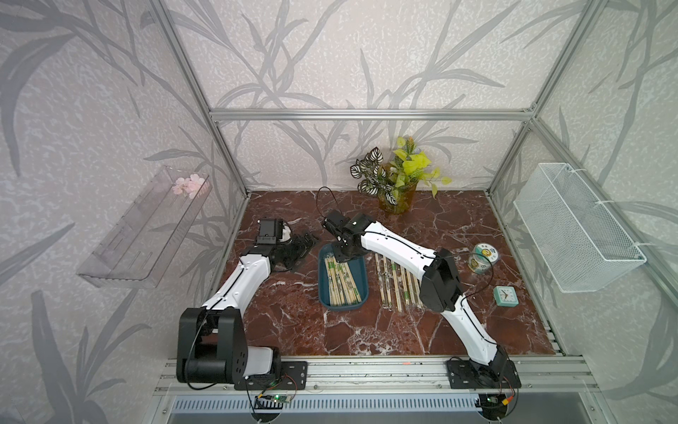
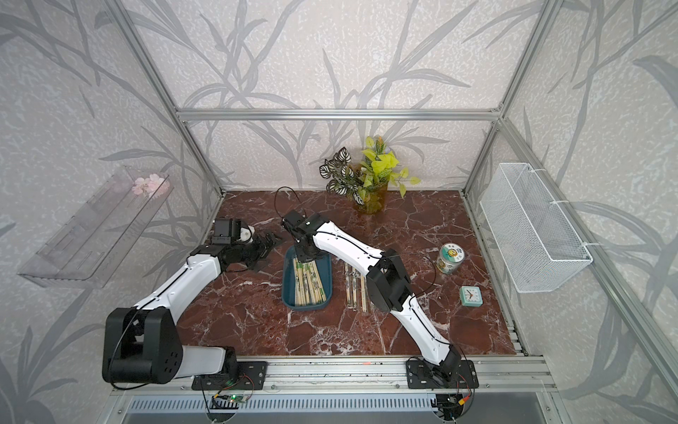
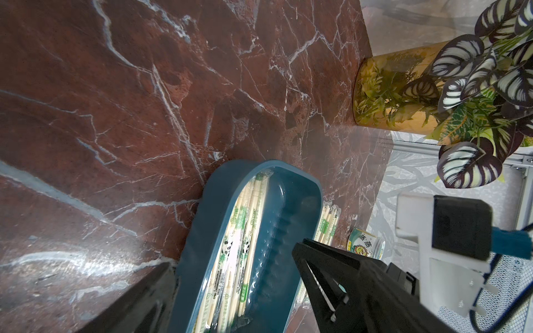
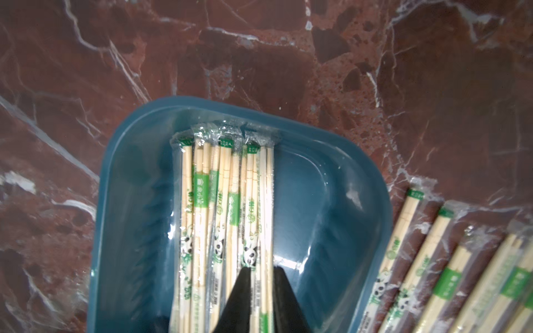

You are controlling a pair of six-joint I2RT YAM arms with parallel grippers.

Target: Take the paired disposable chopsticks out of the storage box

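Observation:
A blue storage box (image 4: 327, 233) holds several wrapped pairs of chopsticks (image 4: 201, 222) along its left side. My right gripper is over the box, fingertips above the right-hand pairs, partly open; whether anything lies between the tips is unclear. More wrapped chopstick pairs (image 4: 447, 249) lie in a row on the table right of the box. My left gripper (image 1: 305, 243) hangs left of the box near its back corner; whether it is open or shut is hard to make out.
A potted plant (image 1: 395, 198) stands at the back. A round tin (image 1: 484, 258) and a small clock (image 1: 505, 296) sit at the right. A clear basket (image 1: 141, 233) and a white mesh basket (image 1: 579, 233) are on the walls. The front of the table is mostly clear.

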